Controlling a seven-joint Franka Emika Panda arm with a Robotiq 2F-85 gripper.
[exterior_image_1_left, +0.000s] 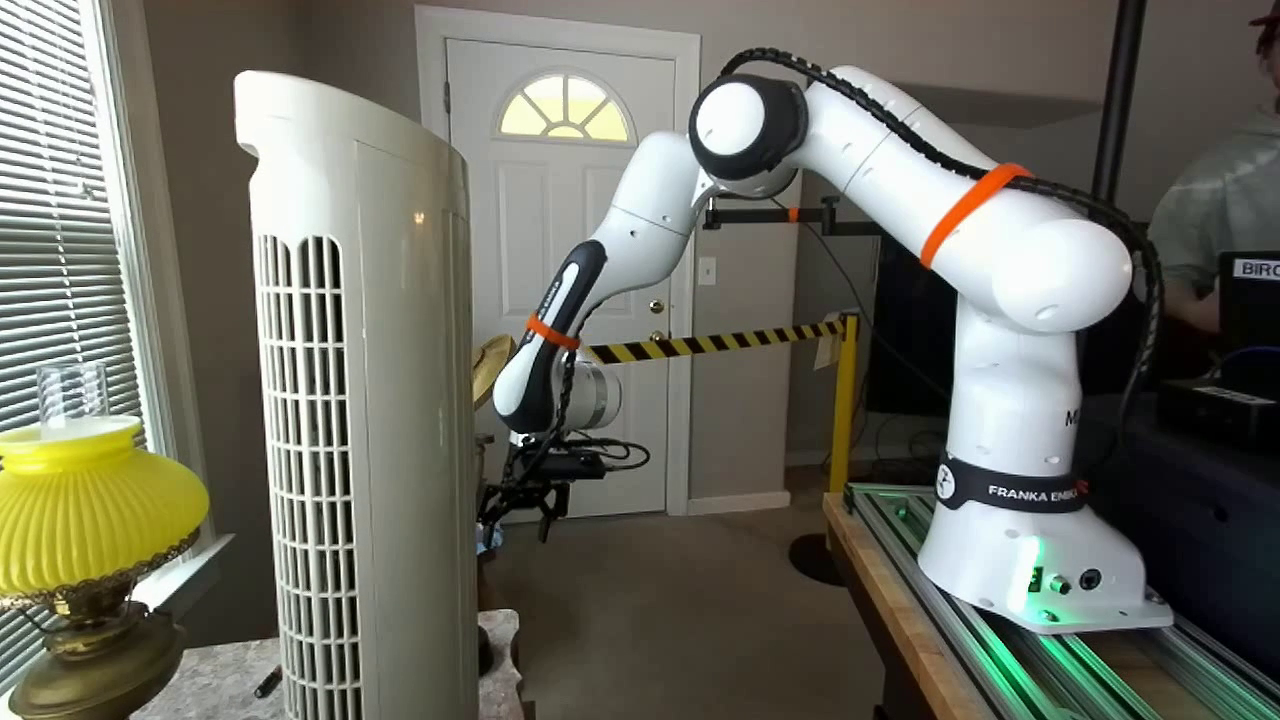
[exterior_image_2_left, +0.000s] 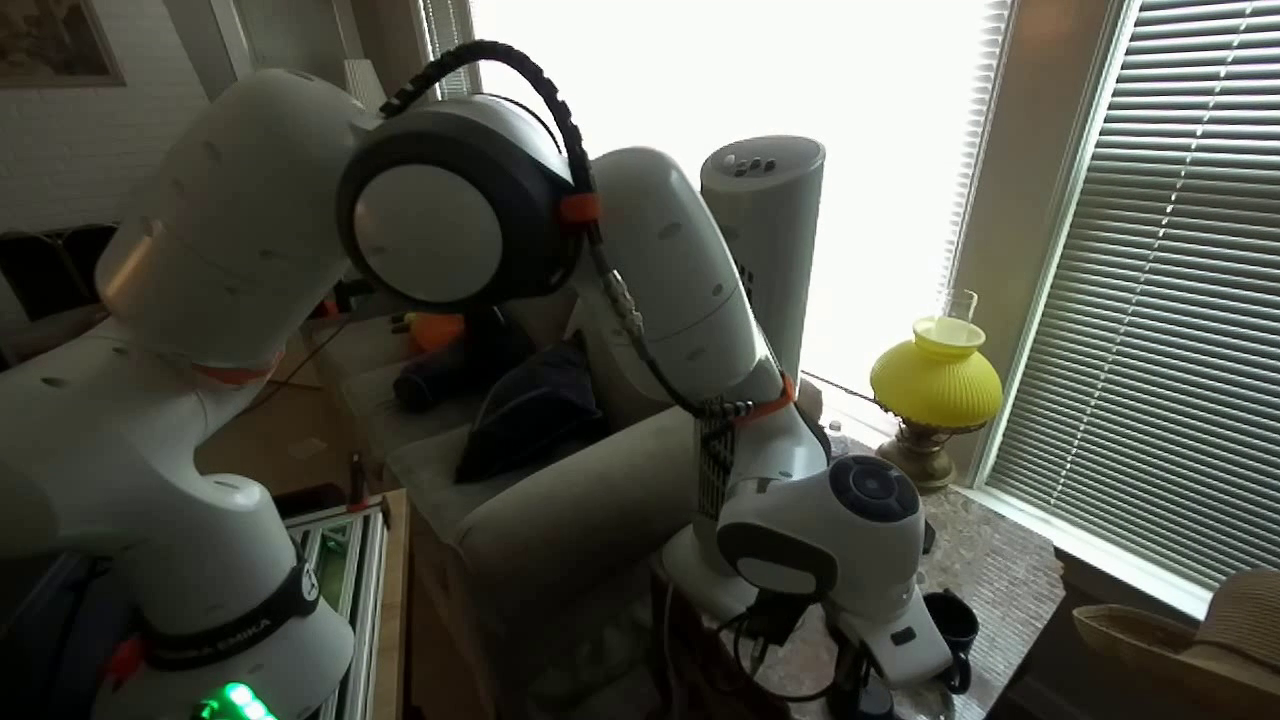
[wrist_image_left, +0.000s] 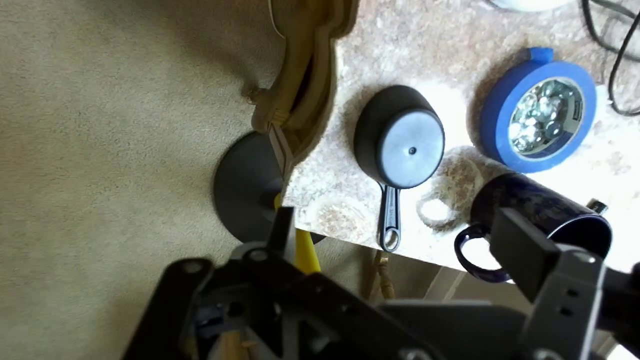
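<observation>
My gripper is open, with its fingers set wide apart and nothing held. In exterior view 1 it hangs, pointing down, beside the tall fan (exterior_image_1_left: 408, 396). Below it in the wrist view, a black cup (wrist_image_left: 411, 147) lies upside down on the stone-topped table (wrist_image_left: 360, 66), its handle (wrist_image_left: 390, 219) toward the table's edge. To the right is a roll of blue tape (wrist_image_left: 499, 123) with clear glass pieces visible inside its ring. A dark blue mug (wrist_image_left: 522, 201) stands upright, partly covered by my right finger (wrist_image_left: 528, 249).
A yellow lamp (exterior_image_2_left: 936, 378) stands by the window. A black cable (wrist_image_left: 615, 72) runs along the table's far right in the wrist view. Open carpet (wrist_image_left: 120, 150) lies beyond the table's curved edge. A straw hat (exterior_image_2_left: 1236, 636) sits at the right in exterior view 2.
</observation>
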